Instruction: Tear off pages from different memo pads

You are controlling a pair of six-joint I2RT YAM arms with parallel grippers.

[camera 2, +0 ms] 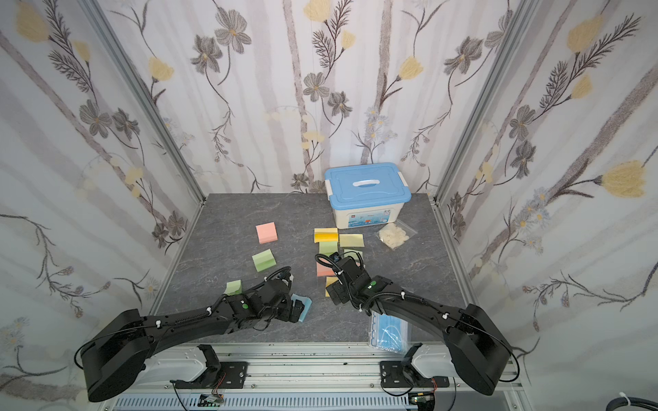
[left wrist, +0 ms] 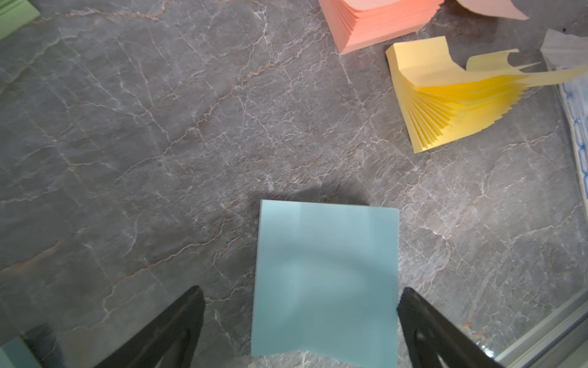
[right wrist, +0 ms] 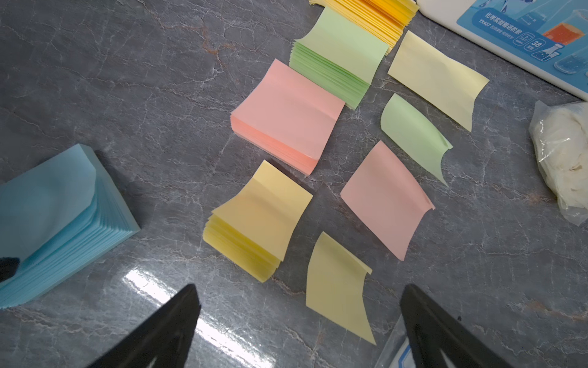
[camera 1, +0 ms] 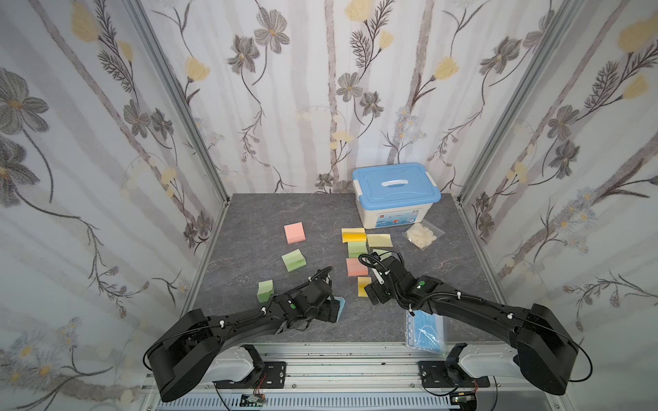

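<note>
A blue memo pad (left wrist: 324,276) lies beneath my left gripper, which is open with one finger on either side of the pad. Whether the fingers touch it I cannot tell. In the right wrist view, the open right gripper hangs above the loose yellow page (right wrist: 337,288), nothing between its fingers. Beyond are the yellow pad (right wrist: 263,214), pink pad (right wrist: 291,113), green pad (right wrist: 340,52) and orange-yellow pad (right wrist: 373,18). Loose pink (right wrist: 386,199), green (right wrist: 416,135) and pale yellow (right wrist: 438,79) pages lie flat beside them.
At the back stands a blue-lidded box (camera 1: 396,195), a bag of white pieces (camera 1: 421,235) in front of it. Another pink pad (camera 1: 294,233) and two green pads, one nearer (camera 1: 265,291), sit left. A bagged blue item (camera 1: 426,332) lies under the right arm.
</note>
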